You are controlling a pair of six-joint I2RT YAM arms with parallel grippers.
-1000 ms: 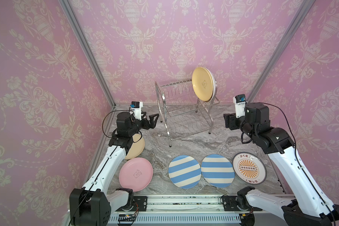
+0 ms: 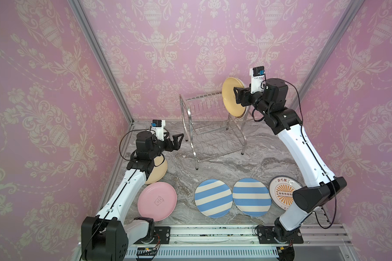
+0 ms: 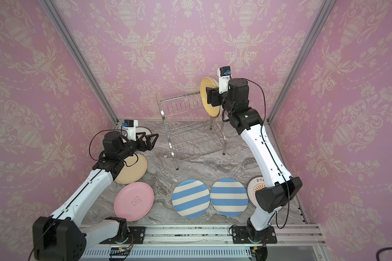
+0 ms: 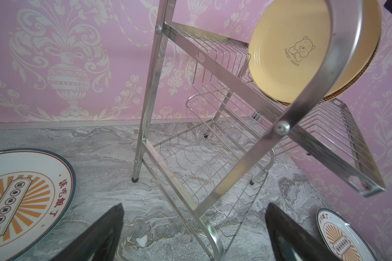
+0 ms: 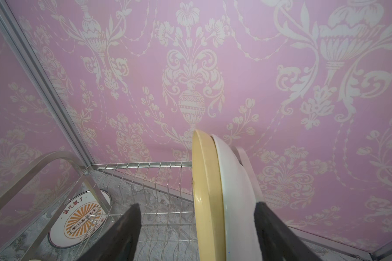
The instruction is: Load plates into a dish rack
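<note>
A chrome two-tier rack (image 2: 191, 130) holds a yellow plate (image 2: 230, 89) upright at the right of its upper tier, with white plates (image 5: 235, 200) behind it. My right gripper is open at those plates; in the right wrist view their edges stand between its blurred fingers. At the left, my left gripper hangs open beside the rack with nothing between its fingers. Two striped plates (image 2: 213, 198), a pink plate (image 2: 157, 201), a tan plate (image 3: 131, 171) and a patterned plate (image 2: 284, 191) lie on the marble surface.
Another patterned plate (image 4: 28, 200) lies at the back left, partly hidden by the left arm in the top views. The upper tier's left part and the lower tier are empty. Bare surface shows in front of the rack. Pink walls enclose the back and sides.
My right gripper has risen and moved back-left from beside the rack's right side to the plates on the upper tier. The left arm has barely moved.
</note>
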